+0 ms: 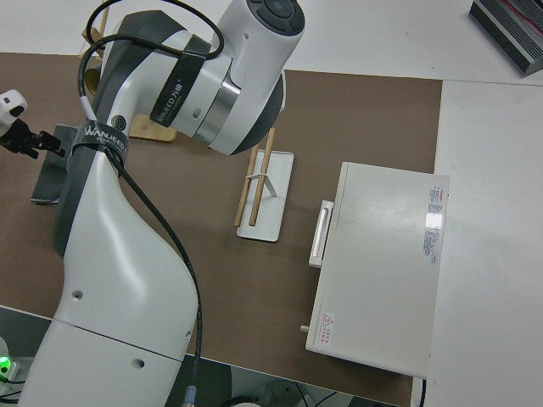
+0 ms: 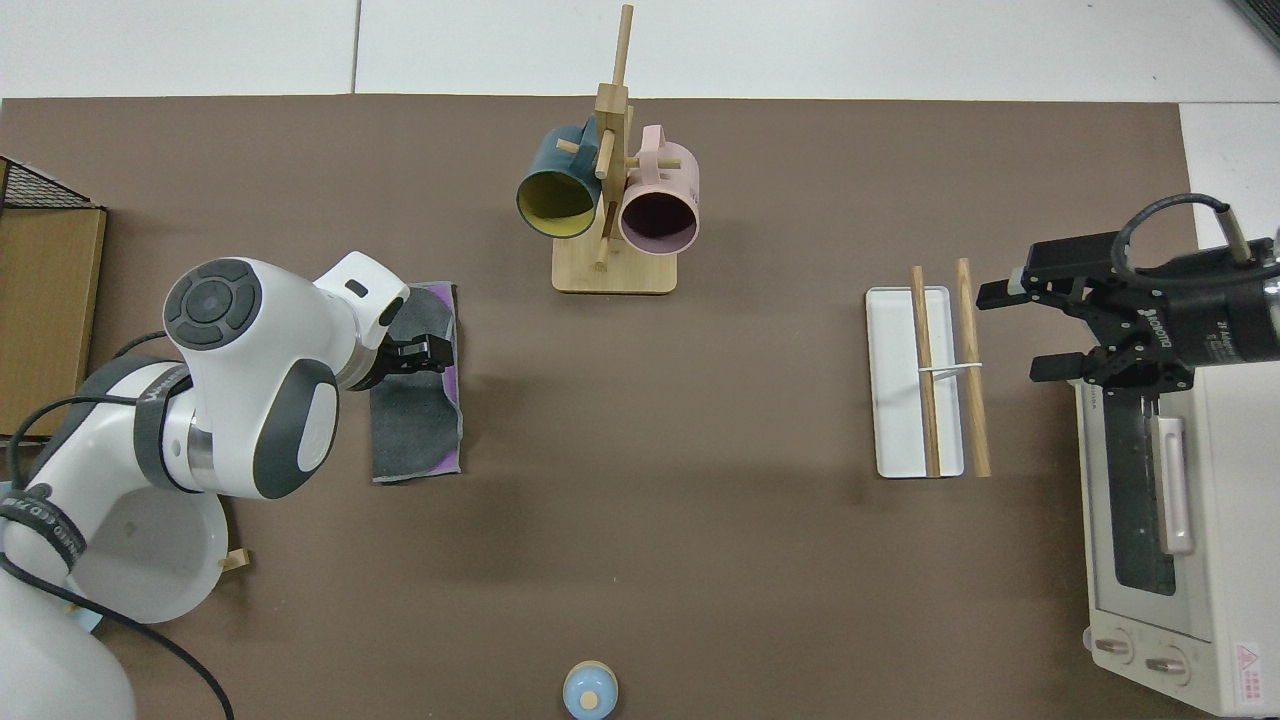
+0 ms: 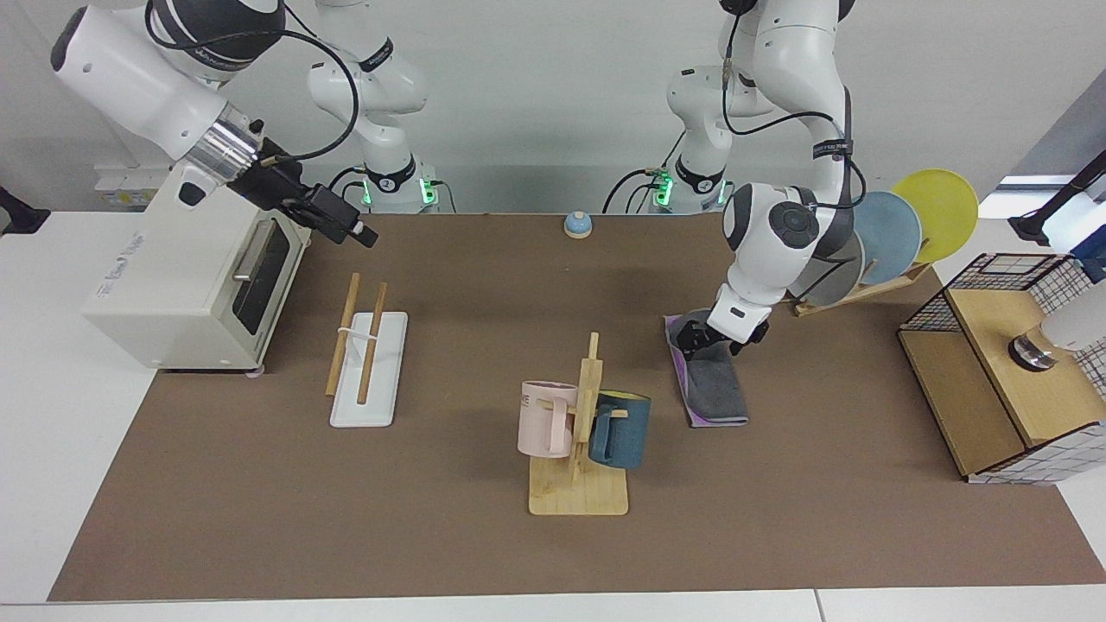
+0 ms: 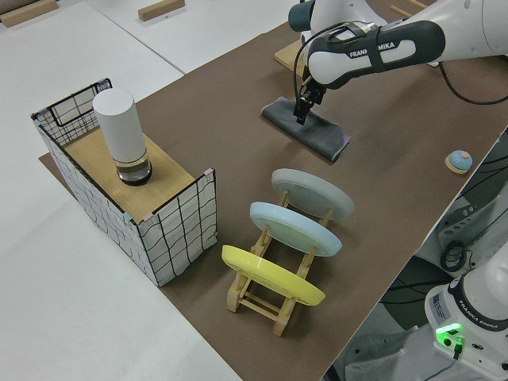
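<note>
My left gripper (image 2: pixel 414 358) is low over the grey cloth with purple edges (image 2: pixel 408 432); in the right view its black fingers point down at the cloth (image 4: pixel 321 135), and whether they are shut or touching it I cannot tell. My right gripper (image 2: pixel 1008 326) hangs in front of the white oven (image 2: pixel 1224 504), its two black fingers apart with nothing between them, right of a white board with two wooden rods (image 2: pixel 894 396). A wooden mug tree (image 2: pixel 612 276) holds a blue mug (image 2: pixel 540 168) and a pink mug (image 2: pixel 678 180).
A plate rack with yellow, blue and grey plates (image 4: pixel 270 274) stands beside the left arm. A wire-sided wooden shelf (image 2: pixel 48 300) is at the left edge. A small blue round object (image 2: pixel 590 696) lies at the near edge. The middle of the mat is clear.
</note>
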